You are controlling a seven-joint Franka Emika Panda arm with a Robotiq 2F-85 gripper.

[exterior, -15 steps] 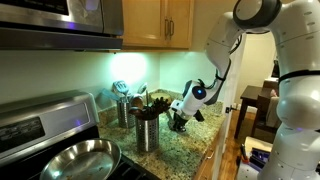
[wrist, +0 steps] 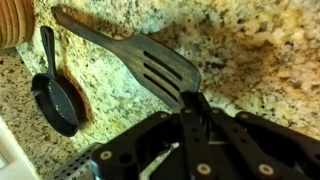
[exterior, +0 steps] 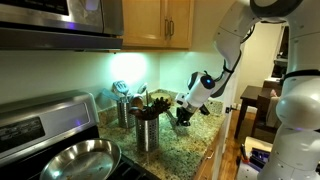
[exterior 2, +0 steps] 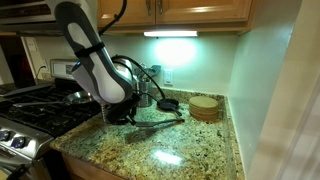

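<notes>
A dark slotted spatula point(wrist: 122, 46) stretches across the wrist view, its handle toward the upper left. My gripper is at the end of the spatula's slotted head, fingers close together and shut on its edge; the exact contact is hard to make out. In exterior view 2 the spatula point(exterior 2: 158, 124) shows low over the counter, with its head end by my gripper point(exterior 2: 122, 118). Exterior view 1 has my gripper point(exterior: 183, 117) low at the counter's right part, its fingertips too small to read.
A small black skillet point(wrist: 62, 100) lies beside the spatula. Stacked wooden bowls point(exterior 2: 205, 104) stand near the wall. A metal canister point(exterior: 147, 131) of utensils and a stove pan point(exterior: 82, 164) are to the left. The granite counter point(exterior 2: 185, 155) is clear in front.
In exterior view 1 my arm has shifted to the right and its gripper end sits slightly higher than before. The canister and the stove pan have stayed put.
</notes>
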